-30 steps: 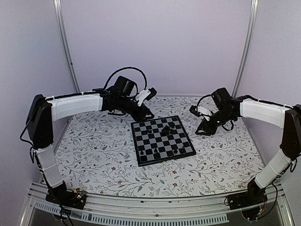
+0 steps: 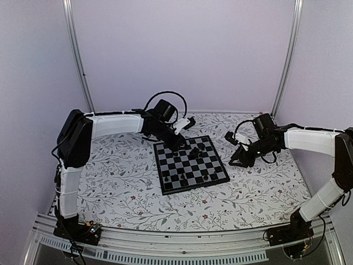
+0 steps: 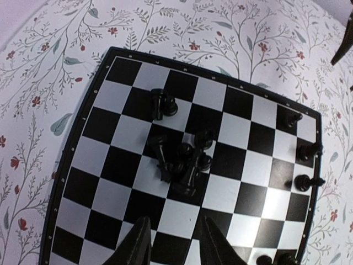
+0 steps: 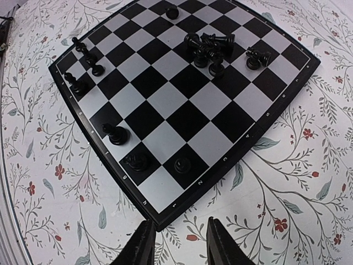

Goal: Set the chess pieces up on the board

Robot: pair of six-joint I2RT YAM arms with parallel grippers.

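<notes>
A chessboard [image 2: 193, 192] lies on the table, black pieces on it. Several pieces lie piled mid-board, among them a toppled piece [image 3: 190, 174]; a smaller pair [image 3: 164, 105] sits nearer the far edge. Along another edge stand separate upright pieces, including a piece [image 4: 116, 134], a piece [image 4: 137, 161] and, one row in, a pawn-like piece [image 4: 182, 164]. My left gripper is open above the board, with bare squares between its fingers. Open and empty too, my right gripper hangs outside the board's corner, on its right side in the top view.
Patterned cloth [image 2: 129, 187] surrounds the board, clear of loose pieces where visible. Part of the other arm's dark fingers [image 3: 345, 41] shows at the upper right of the left wrist view. Walls close in the table at the back and sides.
My left gripper has come rightward and lower over the board. My right gripper has shifted slightly, still beside the corner. The pieces look unmoved.
</notes>
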